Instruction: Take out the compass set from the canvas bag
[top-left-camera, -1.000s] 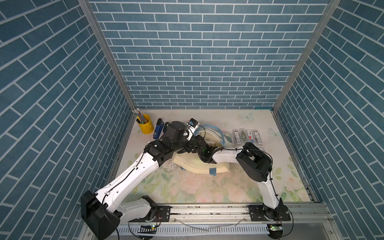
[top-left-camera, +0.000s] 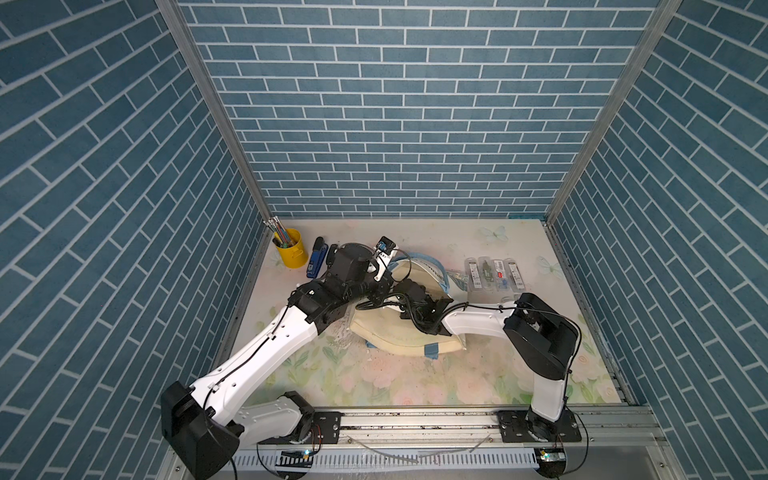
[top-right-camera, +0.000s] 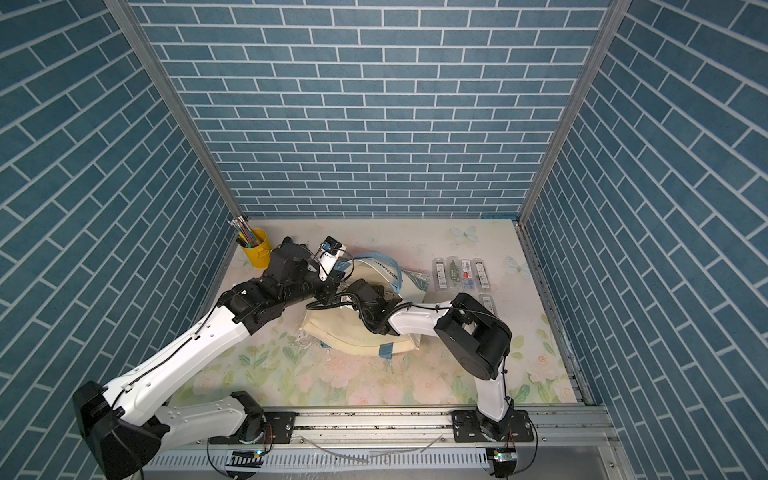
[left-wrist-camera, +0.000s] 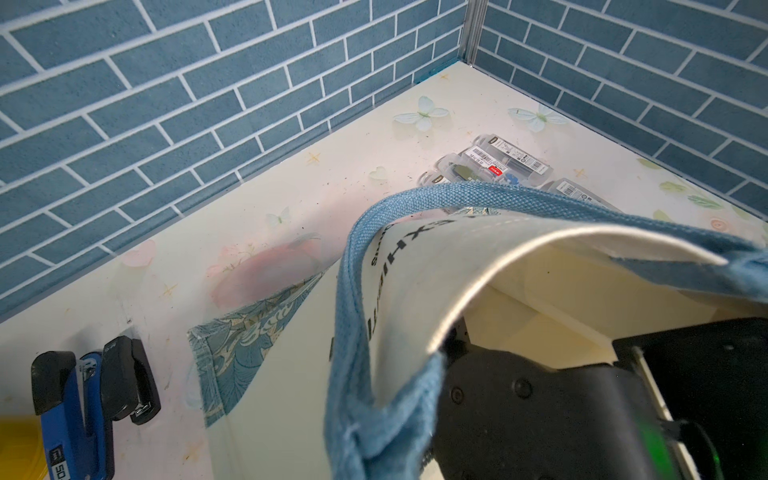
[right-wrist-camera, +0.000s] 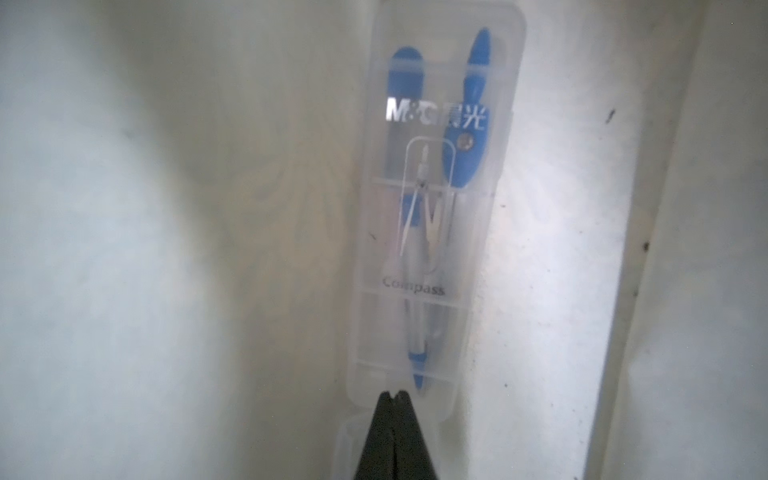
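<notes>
Inside the cream canvas bag (top-left-camera: 392, 331), the clear compass set case (right-wrist-camera: 436, 264) with blue parts lies lengthwise in the right wrist view. My right gripper is shut with nothing between its fingertips. They overlap the near end of the case in that view, with the case outside them; whether they touch it I cannot tell. The bag's blue handle (left-wrist-camera: 345, 320) and cream rim fill the middle of the left wrist view. My left gripper (top-left-camera: 384, 289) is at the bag's left side, its fingers hidden from every camera.
Several clear packaged items (top-left-camera: 497, 273) lie right of the bag. A blue stapler (left-wrist-camera: 80, 404) and a yellow pen cup (top-left-camera: 293, 253) stand on the left. Bare table lies in front of the bag. The two arms are close together over its mouth.
My right gripper closed inside the bag but did not catch the compass set case. The right arm has shifted to the right and slightly toward the front. The bag has moved a little the same way. The left arm looks unchanged.
</notes>
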